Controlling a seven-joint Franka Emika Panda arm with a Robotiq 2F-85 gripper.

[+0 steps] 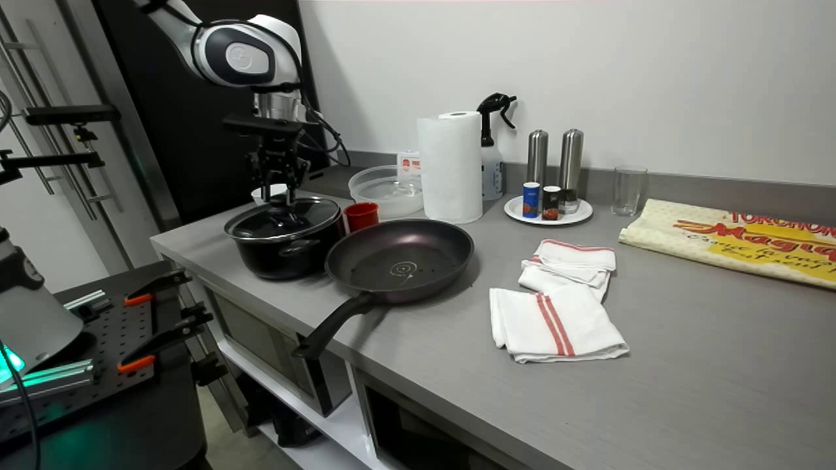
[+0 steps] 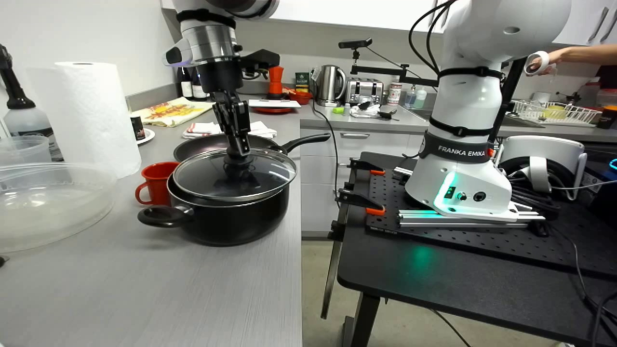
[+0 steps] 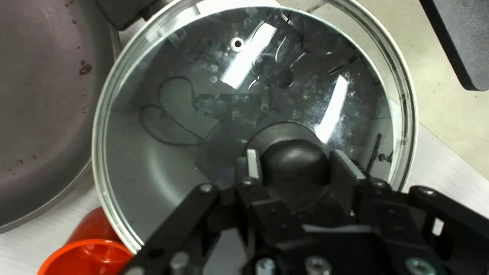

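Observation:
A black pot (image 2: 243,222) with side handles stands near the counter's edge, under a round glass lid (image 2: 199,176) with a metal rim. In exterior view 2 the lid looks slightly askew on the pot; whether its rim touches all the way round cannot be told. My gripper points down over the lid (image 3: 183,114), shut on the lid's black knob (image 3: 295,160), with one finger (image 3: 253,164) on each side. From exterior view 1, the gripper (image 1: 278,192) hides part of the knob above the pot (image 1: 270,258).
Close beside the pot are a dark frying pan (image 1: 403,262), its handle over the counter's edge, and a red mug (image 2: 154,180). A clear plastic bowl (image 1: 384,192) and paper towel roll (image 1: 452,168) stand behind. Folded towels (image 1: 558,325) lie right of the pan.

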